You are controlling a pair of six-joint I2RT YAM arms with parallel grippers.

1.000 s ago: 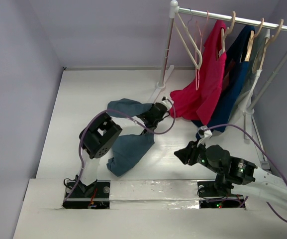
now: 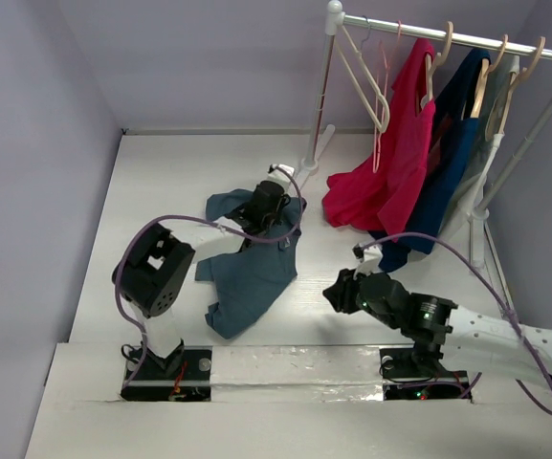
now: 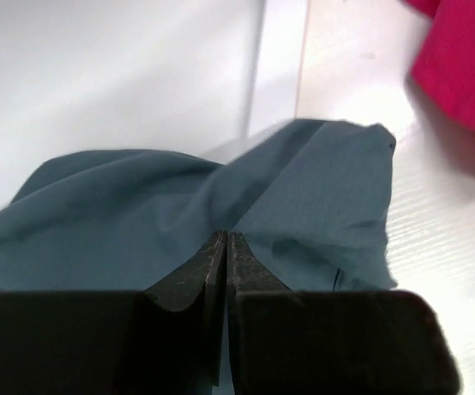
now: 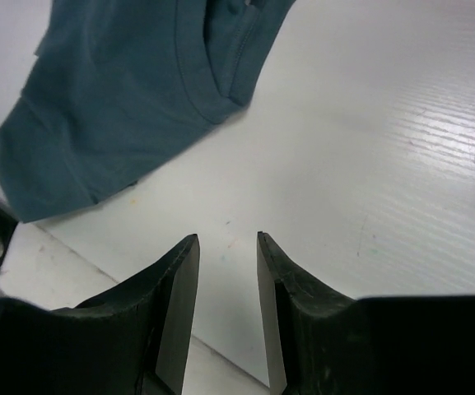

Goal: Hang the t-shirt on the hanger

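A grey-blue t-shirt lies loosely spread on the left half of the white table. Over its upper part, in the top view, is my left gripper. The left wrist view has the fingertips of this gripper pressed together in front of the cloth, with no fabric visibly pinched. My right gripper is right of the shirt, over bare table. A gap shows between its fingers in the right wrist view, and nothing is in it. Empty hangers, one white and one pink, hang at the rail's left end.
A metal rack rail spans the back right. On it hang a red shirt, a dark blue shirt and a greyish garment. The rack's white foot reaches towards the t-shirt's top edge. Bare table lies between the t-shirt and my right gripper.
My left arm has swung left, from the shirt's right edge to over its upper part. The right gripper has sunk and shifted slightly left and towards the back. The shirt looks unmoved.
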